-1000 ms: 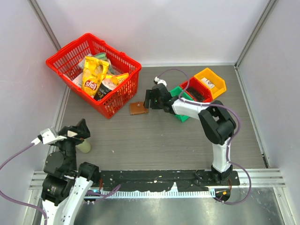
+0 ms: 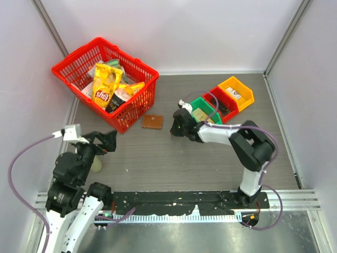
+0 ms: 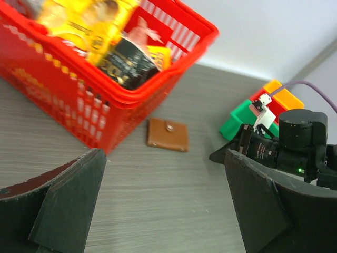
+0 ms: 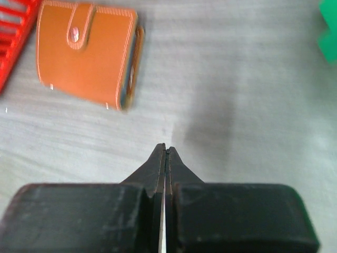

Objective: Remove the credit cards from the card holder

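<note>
The brown leather card holder lies flat on the table beside the red basket. In the right wrist view its strap and snap face up on the card holder, and the layered edge shows on its right side. My right gripper is shut with nothing between its fingers; the holder is outside them, up and to the left. From above, the right gripper stands just right of the holder. My left gripper is open and empty, with the holder visible beyond its gap. No separate card can be made out.
A red basket of snack bags rises directly left of the holder. Green, red and yellow bins stand at right. A pale cup is beside the left arm. The middle table is clear.
The fingers of my right gripper closed at the right edge of the card holder but didn't catch hold of it. My right gripper has moved right, away from the holder, which has shifted slightly left.
</note>
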